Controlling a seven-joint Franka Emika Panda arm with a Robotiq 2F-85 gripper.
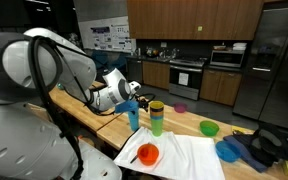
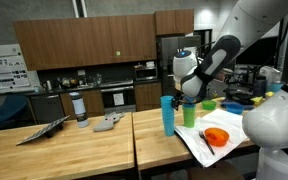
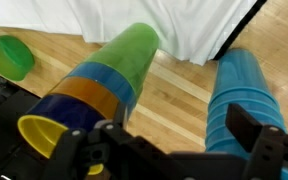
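Note:
My gripper is open, with bare wooden table showing between its fingers in the wrist view. Left of it stands a stack of cups (image 3: 109,75), green at one end, with blue, orange and yellow rims. To the right, a stack of blue cups (image 3: 246,90) lies partly behind my right finger (image 3: 252,138); whether they touch I cannot tell. Exterior view 1 has the blue cups (image 1: 133,119) near the table's left side, with the green-based stack (image 1: 157,121) beside them. Both stacks stand upright, and the gripper is close above the blue one.
A white cloth (image 1: 189,158) covers the table's front, bearing an orange bowl (image 1: 148,154) and, beside it, a dark-handled utensil (image 2: 205,141). Toward the right lie a green bowl (image 1: 209,128), a blue bowl (image 1: 227,151) and dark blue items (image 1: 259,148). The table's left part (image 2: 84,145) has a few things lying on it.

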